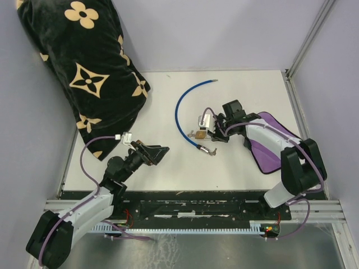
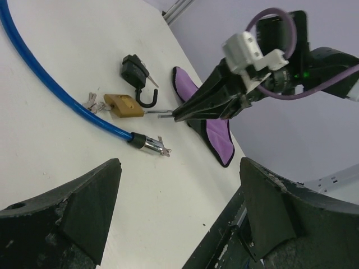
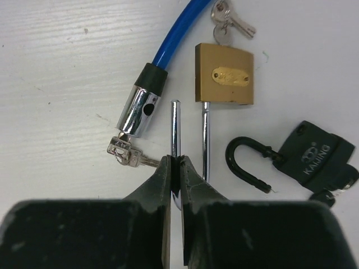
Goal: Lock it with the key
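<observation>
A brass padlock (image 3: pixel 224 81) lies on the white table, keys (image 3: pixel 233 22) beside it. A black padlock (image 3: pixel 314 154) with its shackle open lies to its right. A blue cable lock (image 3: pixel 137 109) ends in a metal barrel, keys (image 3: pixel 124 148) at its tip. My right gripper is above them, fingers together on a thin silver rod (image 3: pixel 175 126). My left gripper hangs at the left of the table, its fingers apart with nothing seen between them.
A purple-and-black mat (image 1: pixel 266 151) lies at the right. A black patterned cloth (image 1: pixel 84 61) covers the back left. The middle front of the table is clear.
</observation>
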